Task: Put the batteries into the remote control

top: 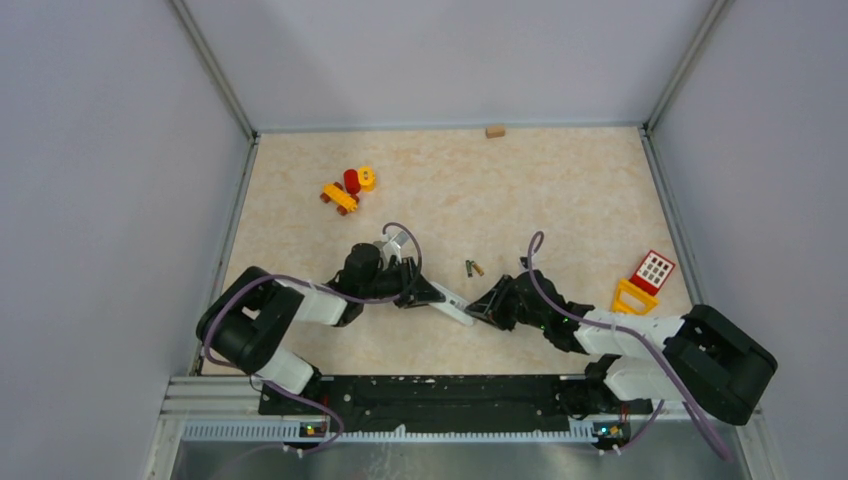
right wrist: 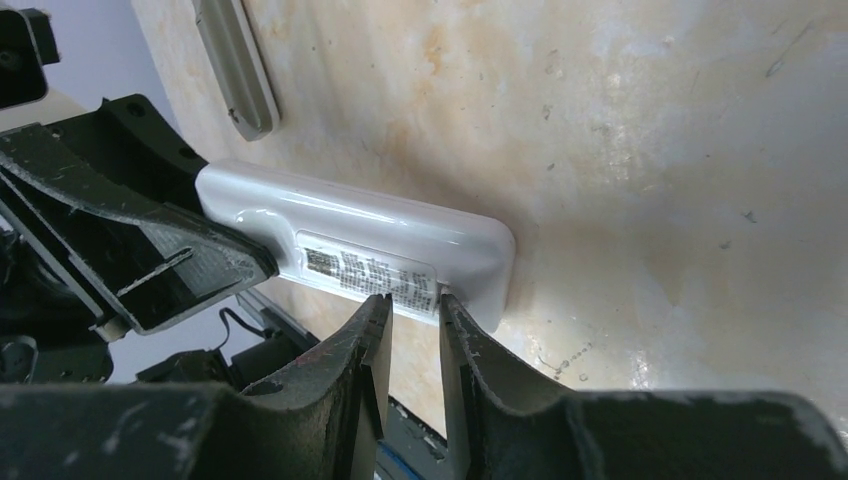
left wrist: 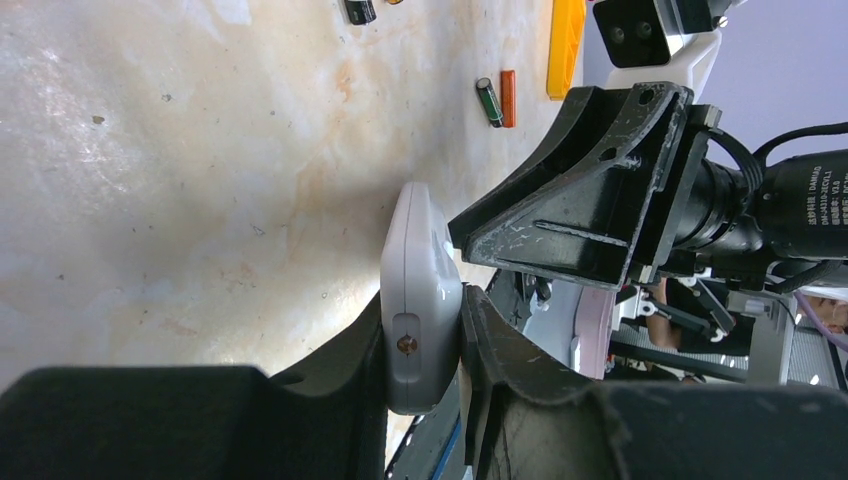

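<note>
The white remote [top: 451, 306] [left wrist: 408, 330] [right wrist: 350, 220] lies tilted on its side, with a barcode label in its open compartment area. My left gripper [top: 422, 292] is shut on one end of it. My right gripper [top: 478, 306] has its fingertips close together at the compartment's end, almost touching the remote; whether anything is between them is unclear. Small batteries [top: 473, 269] [left wrist: 488, 101] lie on the table behind the remote.
A grey cover [right wrist: 236, 65] lies near the remote. Yellow and red toys [top: 340, 197] sit back left, a red-and-yellow object [top: 653, 272] at right, a wooden block [top: 495, 131] at the back. The middle back is clear.
</note>
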